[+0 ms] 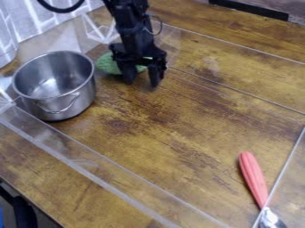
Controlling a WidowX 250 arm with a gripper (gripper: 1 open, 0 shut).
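Note:
A black arm reaches down from the top of the view to my gripper (138, 69), which is low over a green object (110, 64) on the wooden table (191, 134). The green object is mostly hidden behind the gripper. The dark fingers blend together, so whether they are open or shut, or hold it, is unclear. A large steel pot (53, 85) stands to the left, apart from the gripper.
A utensil with a red handle (252, 178) lies at the lower right, its metal end cut off by the frame. The centre of the table is clear. Clear strips run along the table's sides.

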